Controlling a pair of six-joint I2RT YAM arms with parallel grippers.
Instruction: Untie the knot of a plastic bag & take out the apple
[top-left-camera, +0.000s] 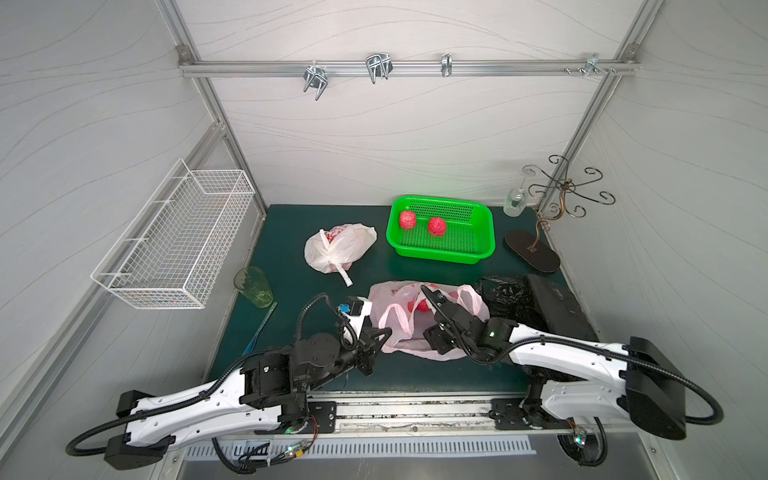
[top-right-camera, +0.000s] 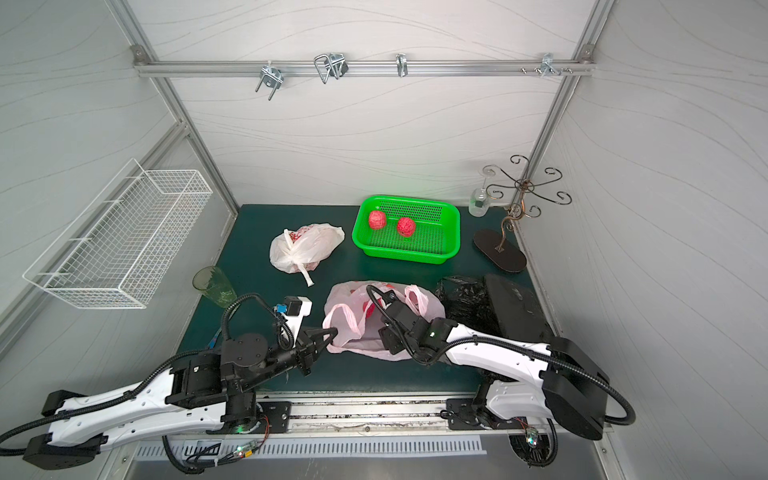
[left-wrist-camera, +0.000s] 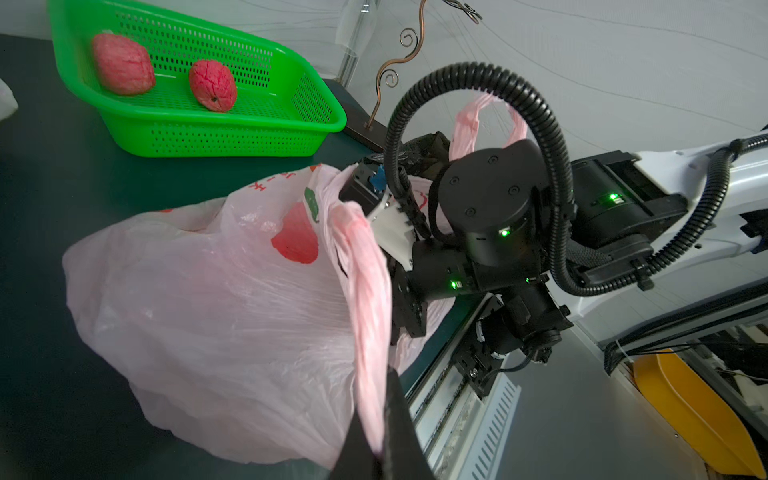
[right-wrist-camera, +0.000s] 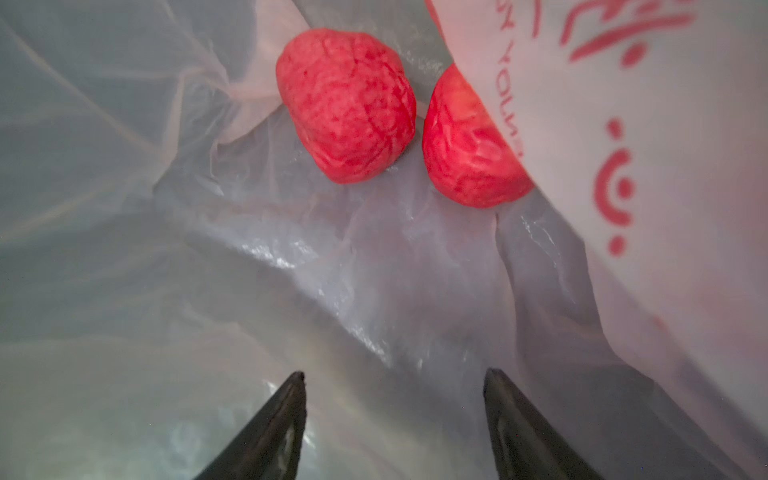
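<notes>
A pink plastic bag (top-left-camera: 392, 296) lies opened on the front middle of the table, its strap (left-wrist-camera: 360, 288) shut in my left gripper. My right gripper is inside the bag, fingers part open with nothing between them. In the right wrist view, two red apples (right-wrist-camera: 345, 104) lie ahead of those fingers, one partly behind the bag's printed side. A second, white bag (top-left-camera: 336, 248), tied, with red contents, sits at the back left.
A green basket (top-left-camera: 472, 254) with two red apples stands at the back. A metal stand (top-left-camera: 532, 252) and glass bottle are at back right, black bags (top-left-camera: 504, 296) at right, a glass (top-left-camera: 252, 284) at left, a wire basket on the left wall.
</notes>
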